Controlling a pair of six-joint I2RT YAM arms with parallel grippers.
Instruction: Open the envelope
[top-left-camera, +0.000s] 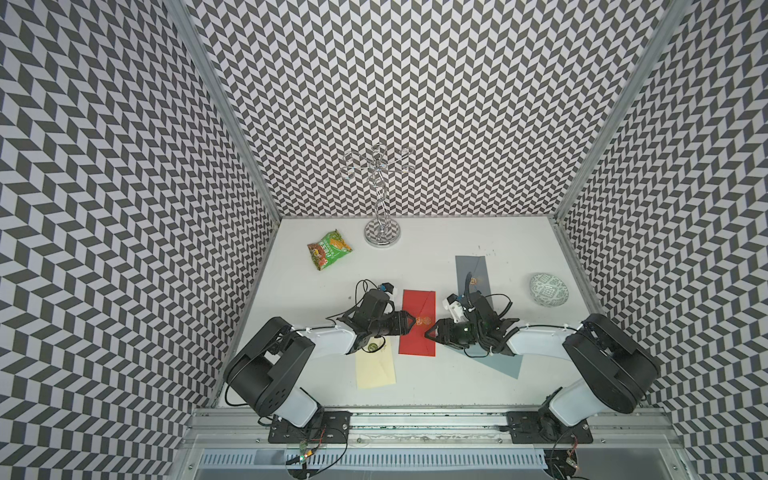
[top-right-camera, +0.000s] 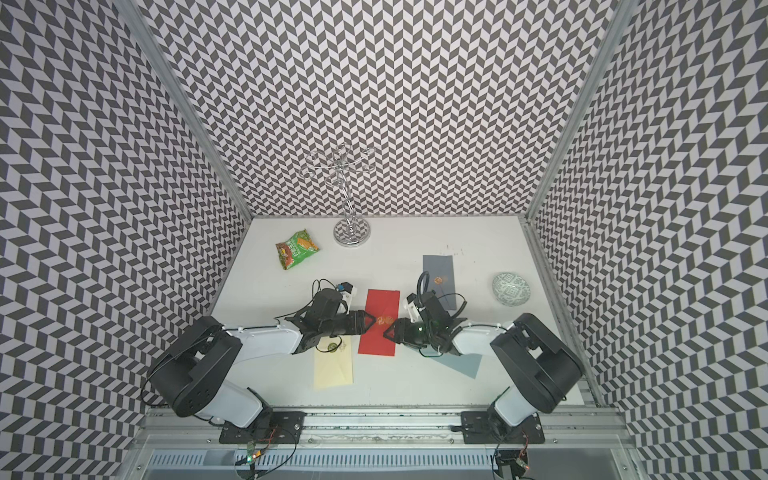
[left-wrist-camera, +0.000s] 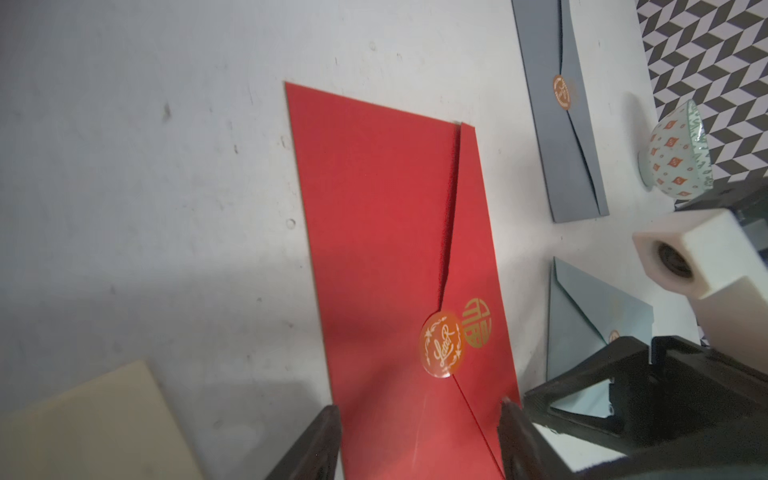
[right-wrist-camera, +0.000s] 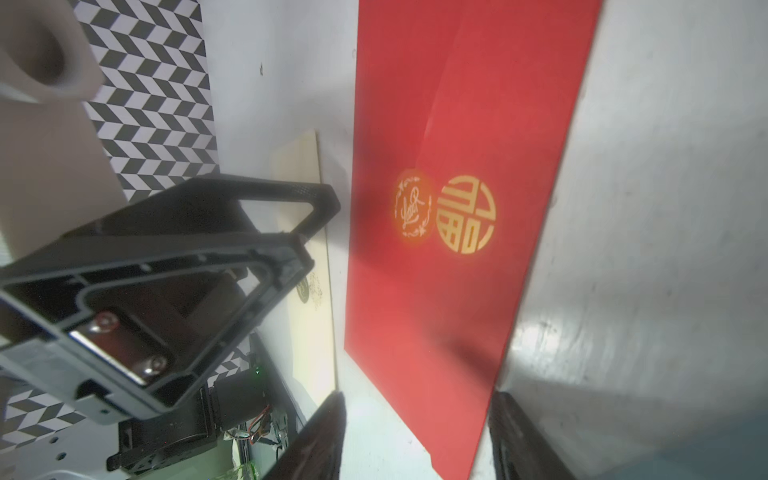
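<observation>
A red envelope (top-left-camera: 417, 304) lies flat at the table's centre, with a round orange seal (left-wrist-camera: 441, 344) on its flap edge beside a gold emblem (right-wrist-camera: 465, 214). My left gripper is open over the envelope's left side, fingertips either side of its near part in the left wrist view. My right gripper is open low at the envelope's right edge, fingertips spread with nothing gripped. Both stand close to the envelope, facing each other.
A cream envelope (top-left-camera: 375, 368) lies left, a light blue one (top-left-camera: 500, 364) right, a grey one (left-wrist-camera: 560, 144) behind right. A patterned bowl (top-left-camera: 549, 289) stands far right; a chip bag (top-left-camera: 329, 249) and chrome stand (top-left-camera: 382, 232) at the back. The back right corner is clear.
</observation>
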